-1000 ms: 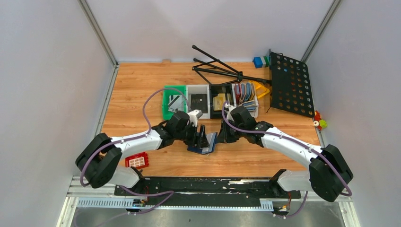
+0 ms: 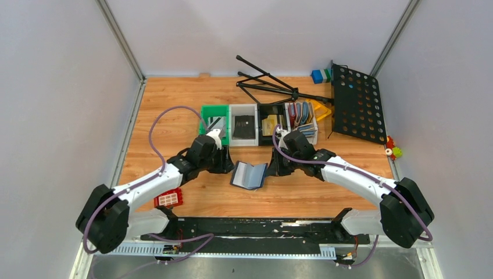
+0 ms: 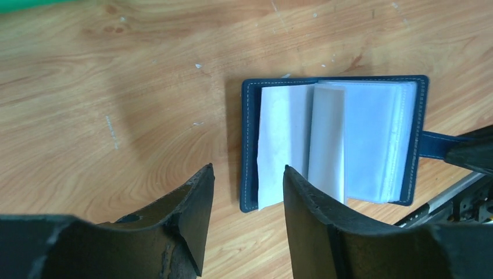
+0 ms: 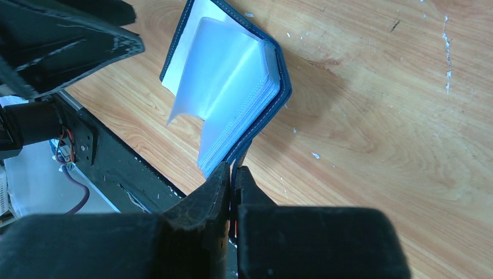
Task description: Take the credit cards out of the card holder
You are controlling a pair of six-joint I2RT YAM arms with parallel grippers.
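The card holder [image 2: 249, 174] is held open above the wood in front of the bins, dark blue outside, with clear sleeves [image 3: 366, 139] and a white flap [image 3: 282, 133]. My left gripper is open beside its left edge, nothing between its fingers. My right gripper is shut on the holder's strap at the far side from it, as the right wrist view shows. I cannot tell whether any cards sit in the sleeves.
Behind lie a green bin [image 2: 206, 125], a white bin [image 2: 244, 140], a black bin and a bin of colourful items. A black stand [image 2: 356, 104] is at back right, a red object [image 2: 168, 198] at front left.
My left arm has drawn back from over the card holder toward the left, uncovering it. The right arm has not moved.
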